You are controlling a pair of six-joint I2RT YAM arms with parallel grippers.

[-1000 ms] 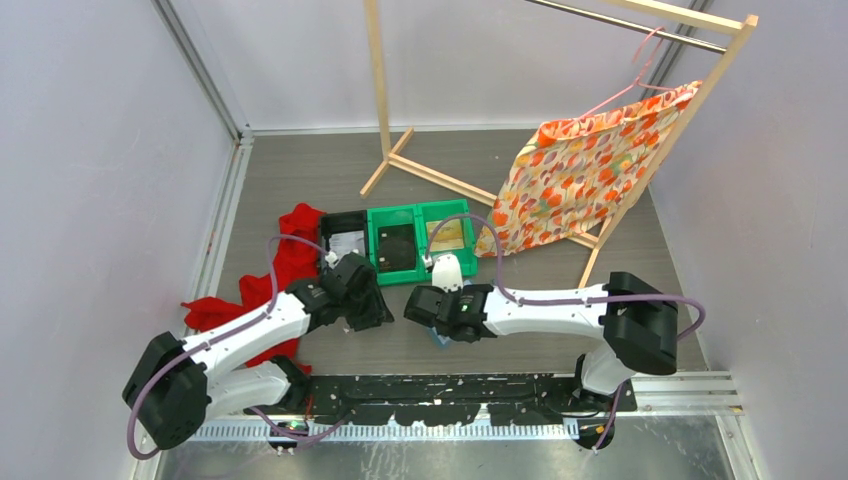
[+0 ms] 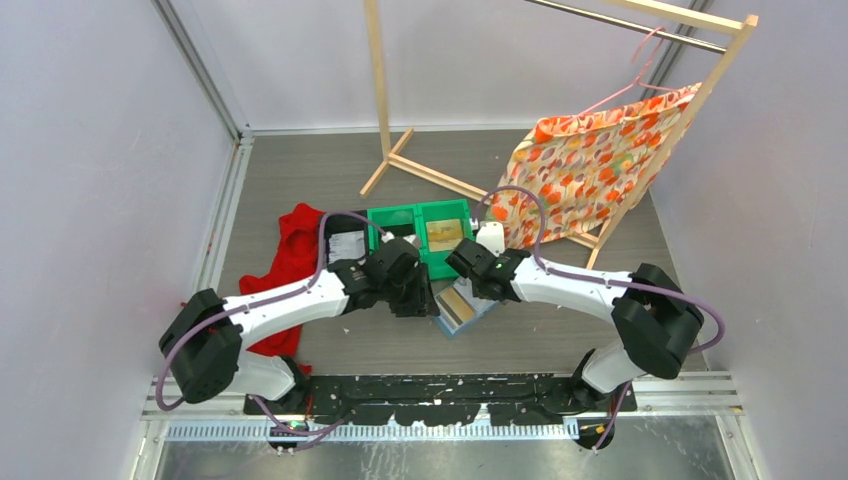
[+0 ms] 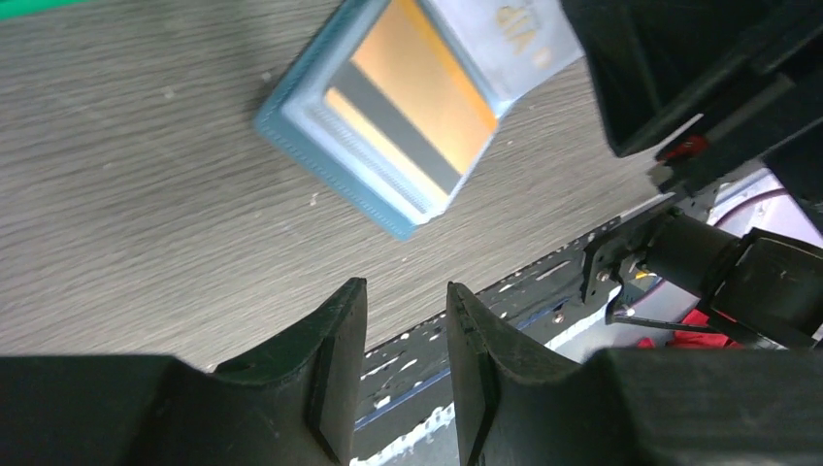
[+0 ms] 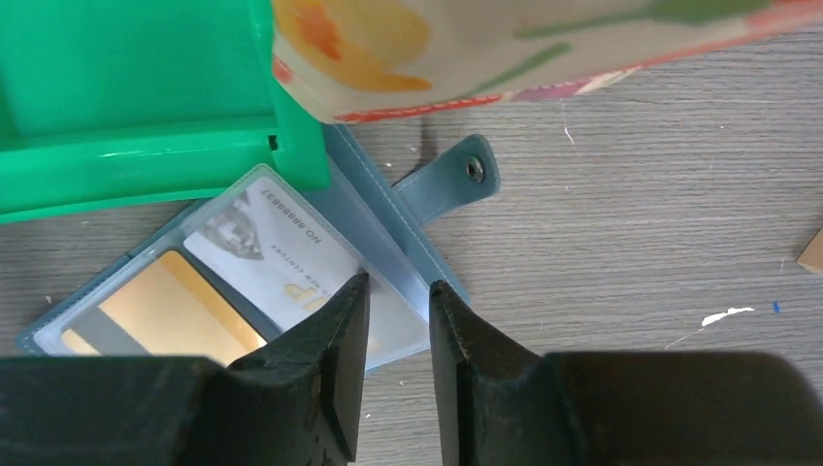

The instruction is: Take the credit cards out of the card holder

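Note:
The blue card holder (image 2: 457,308) lies flat on the floor in front of the green bin, between my two arms. Two cards show in its clear pockets: an orange one with a grey stripe (image 3: 412,97) and a whitish one with printed text (image 4: 281,238). Its strap with a snap button (image 4: 451,183) sticks out on the right. My left gripper is part open and empty, off the holder's near edge. Above the white card's end of the holder hangs my right gripper, part open, with no card between its fingers.
A green bin (image 4: 107,175) overlaps the holder's far side. Patterned cloth (image 2: 600,170) hangs from the wooden rack at the right. Red cloth (image 2: 290,250) lies at the left. Bare floor (image 2: 370,350) is free in front.
My left arm has moved right, towards the holder. The right arm has drawn back to the right, uncovering more of the holder, which is slightly shifted or at least more visible.

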